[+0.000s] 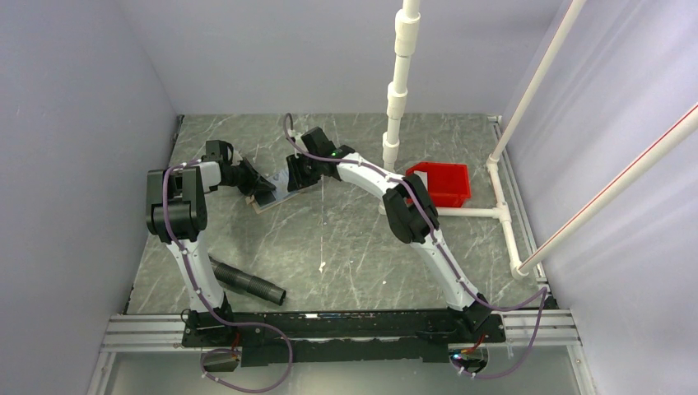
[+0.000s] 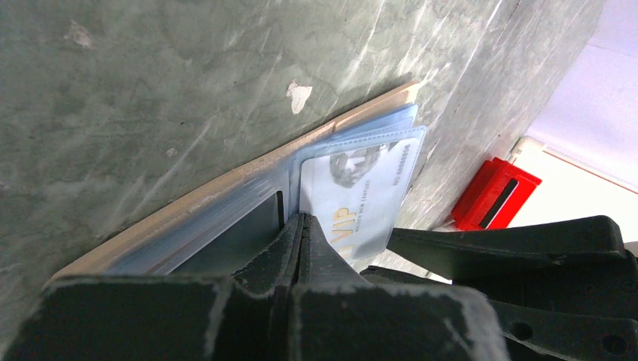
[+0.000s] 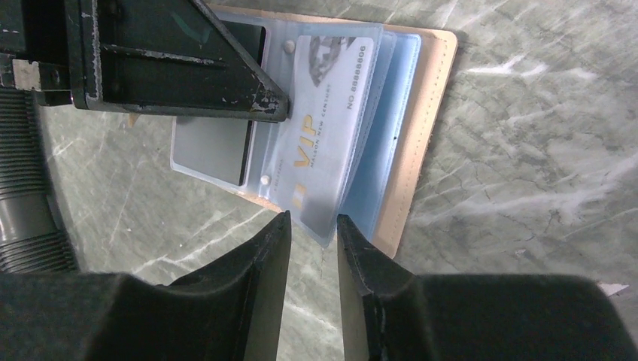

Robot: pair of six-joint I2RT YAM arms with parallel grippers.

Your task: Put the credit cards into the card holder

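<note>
The open card holder (image 3: 414, 150) lies on the grey table, with clear blue sleeves and a tan cover. A white VIP card (image 3: 320, 120) (image 2: 353, 188) sits in a sleeve. My left gripper (image 1: 262, 188) is shut, its tips pressed on the holder beside the card. My right gripper (image 1: 295, 177) is open slightly, its fingertips at the card sleeve's lower edge; whether they touch it I cannot tell.
A red bin (image 1: 444, 185) stands at the right, by white pipes (image 1: 395, 99). A black corrugated tube (image 1: 251, 282) lies at the front left. The middle front of the table is clear.
</note>
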